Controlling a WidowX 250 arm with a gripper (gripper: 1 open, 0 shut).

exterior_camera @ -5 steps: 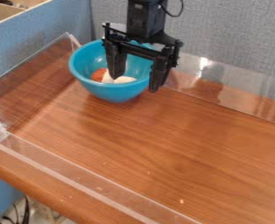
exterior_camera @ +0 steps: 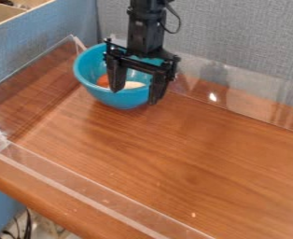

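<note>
My black gripper point(exterior_camera: 136, 81) hangs over a turquoise bowl point(exterior_camera: 90, 71) at the back left of the wooden table, its two fingers apart, one over the bowl's inside and one by its right rim. In the bowl lie an orange item point(exterior_camera: 103, 81) and a pale item point(exterior_camera: 132, 85), both partly hidden by the gripper.
The wooden table point(exterior_camera: 174, 168) is bare in the middle and front. Clear low walls edge it, with a textured grey panel point(exterior_camera: 236, 42) behind and a padded box point(exterior_camera: 24, 56) at the left.
My gripper has shifted left and slightly down over the bowl. The bowl and its contents look unmoved.
</note>
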